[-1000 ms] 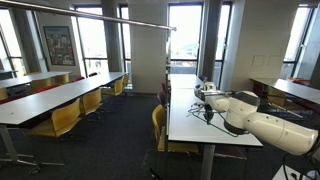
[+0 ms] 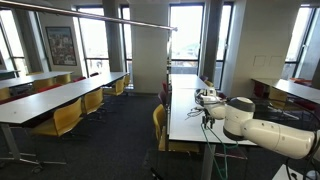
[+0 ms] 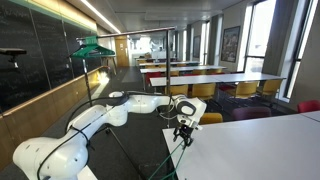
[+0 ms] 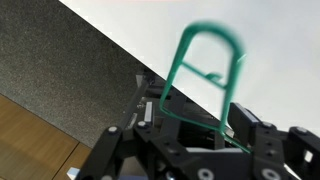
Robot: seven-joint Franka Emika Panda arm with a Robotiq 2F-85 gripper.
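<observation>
A green plastic hanger-like frame [image 4: 172, 78] crosses the wrist view in front of my gripper, its upper end blurred. Its lower part passes among the dark fingers; whether they grip it is hidden. From outside, the green hanger-like frame runs down from my gripper [image 2: 208, 122] past the near edge of the white table [image 2: 185, 128]. In the other exterior view, the green hanger-like frame [image 3: 180, 160] shows below the gripper [image 3: 184, 134], low over the table's left edge. The fingers' width is unclear.
A second green hanger-like shape [image 3: 90, 47] hangs on a dark stand at the left. Yellow chairs [image 2: 160, 122] stand beside the table. The table's right part [image 3: 260, 150] is clear.
The green hanger-like frame now shows clearly beneath the gripper in exterior view 1, where little green showed before. The gripper and forearm have shifted slightly toward the camera.
</observation>
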